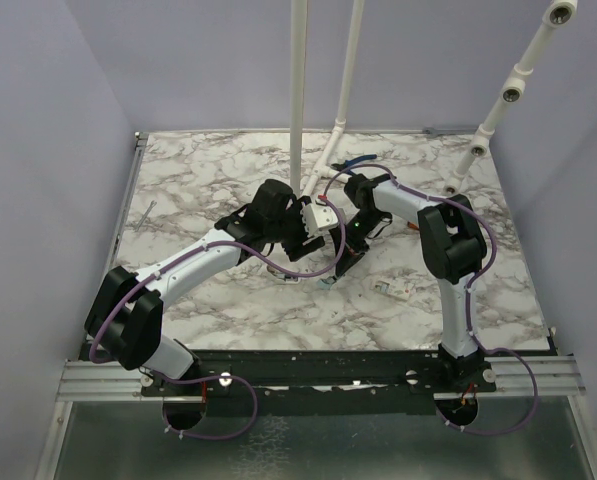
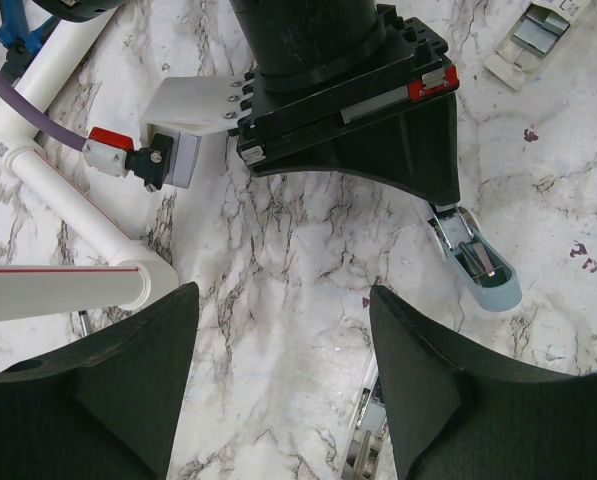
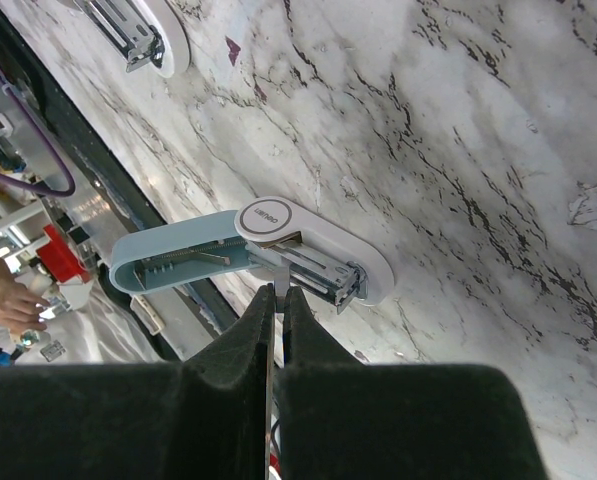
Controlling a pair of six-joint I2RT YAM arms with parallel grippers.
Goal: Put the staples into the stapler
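Below my right gripper, an opened stapler lies on the marble table, with a light-blue cover (image 3: 178,248) swung back from its white base (image 3: 363,255) and a metal magazine (image 3: 318,272) exposed. The right gripper is shut, its fingertips right at the magazine near the hinge. A small grey sliver shows at the tips; whether it is a staple strip or part of the stapler I cannot tell. In the left wrist view this stapler (image 2: 493,285) is partly hidden by the right gripper. My left gripper stands open above the table, its fingers empty.
Another white stapler (image 3: 143,30) lies nearby with its metal part bare. In the left wrist view it is partly hidden behind a left finger, and a white piece (image 2: 533,40) rests to the right of the opened stapler. White pipes (image 2: 68,290) stand close to the left gripper; the front table area (image 1: 278,325) is clear.
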